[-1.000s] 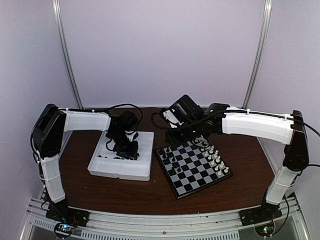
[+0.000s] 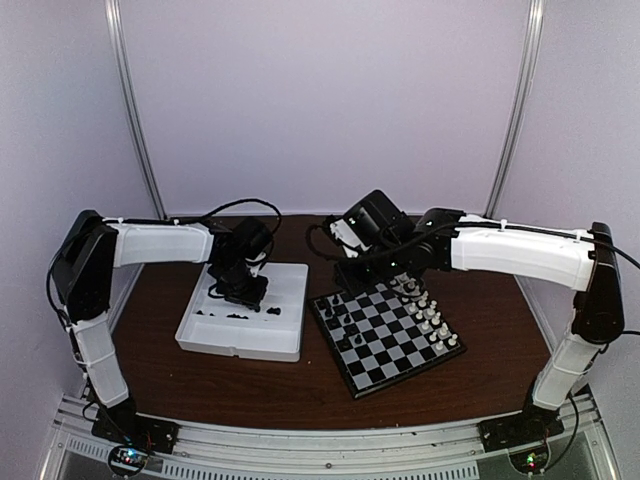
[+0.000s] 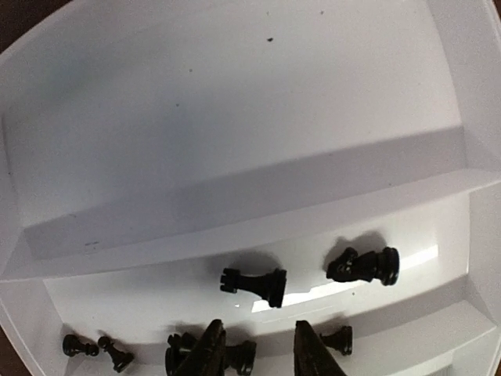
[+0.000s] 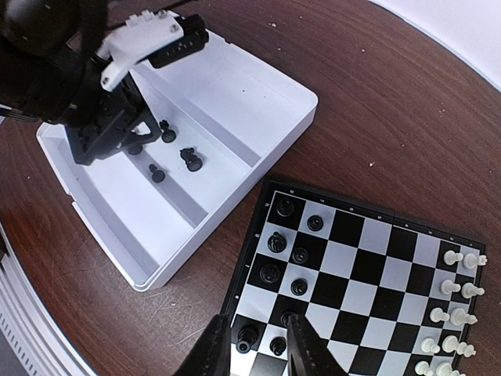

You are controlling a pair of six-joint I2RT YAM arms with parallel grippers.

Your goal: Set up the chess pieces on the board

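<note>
In the left wrist view my left gripper hangs over the white tray [image 3: 196, 149], open, with no piece between its fingers. Beyond its tips lie a black rook [image 3: 254, 285] and a black knight [image 3: 365, 266] on their sides. More black pieces lie near the fingers, one partly hidden by the left finger [image 3: 207, 348]. My right gripper stands open above the left side of the chessboard [image 4: 270, 188]; a black piece [image 4: 247, 338] shows on the board beyond the gap. Several black pieces stand along that side, white pieces [image 4: 462, 316] along the opposite one.
Two small black pieces [image 3: 98, 348] lie at the tray's left end. The tray's large compartment is clear apart from specks. Low dividers [image 3: 258, 231] separate the compartments. The board's middle squares [image 4: 376, 266] are free.
My left gripper has shifted left over the tray, uncovering a black piece on the right side. The right arm has barely moved, and the board's pieces look the same.
</note>
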